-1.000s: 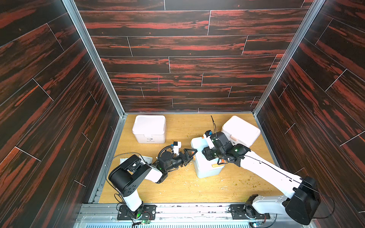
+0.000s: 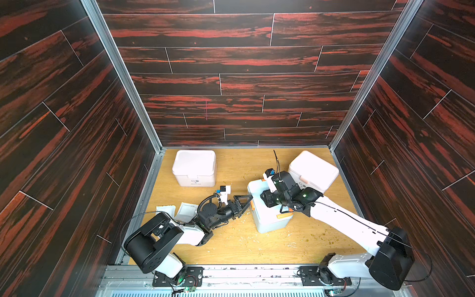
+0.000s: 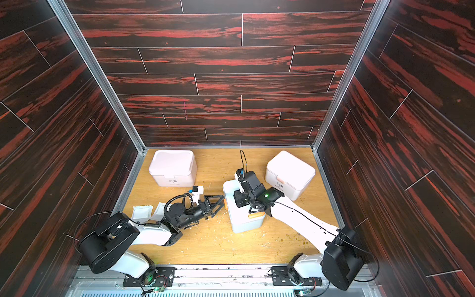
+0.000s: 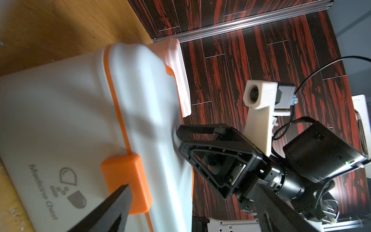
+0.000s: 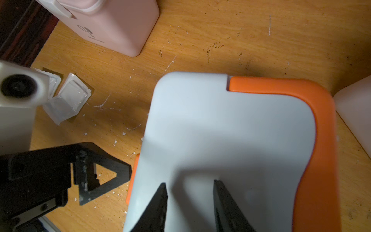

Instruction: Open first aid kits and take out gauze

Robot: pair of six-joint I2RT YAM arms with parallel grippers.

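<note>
A white medicine chest point(image 2: 267, 222) with orange trim and an orange latch point(image 4: 127, 181) stands closed at the centre right. My left gripper point(image 2: 246, 200) is open beside its latch side; in the left wrist view the fingers frame the latch from a little distance, blurred. My right gripper point(image 2: 268, 198) is over the lid point(image 5: 224, 127), its fingertips part open, with only lid visible beneath them. No gauze can be identified for certain; white packets point(image 5: 67, 98) lie on the table at the left, partly behind my left arm.
Pink-white kits stand at back left point(image 3: 172, 168) and back right point(image 3: 289, 173), the latter close to the centre chest. The table point(image 2: 232, 163) is clear between them at the back and along the front.
My left arm has drawn slightly left, away from the centre chest, uncovering more of the white packets. My right arm has moved only very slightly over the lid.
</note>
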